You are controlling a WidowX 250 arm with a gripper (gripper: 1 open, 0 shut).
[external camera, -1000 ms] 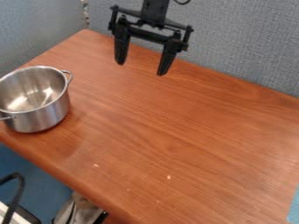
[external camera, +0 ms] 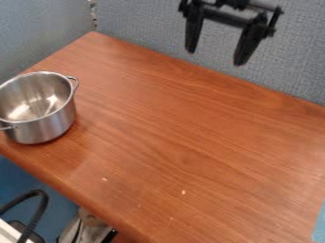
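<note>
My gripper hangs high at the top centre-right, over the back of the table against the grey backdrop, its two black fingers spread apart with nothing between them. A stainless steel pot with side handles stands at the left edge of the wooden table, far from the gripper. The pot's visible inside looks empty.
Grey padded panels border the table at the back and left. Black cables and some equipment lie below the near left edge. The middle and right of the tabletop are clear, apart from small light specks.
My gripper has moved right and upward in the view, its fingers still apart. The pot has not moved.
</note>
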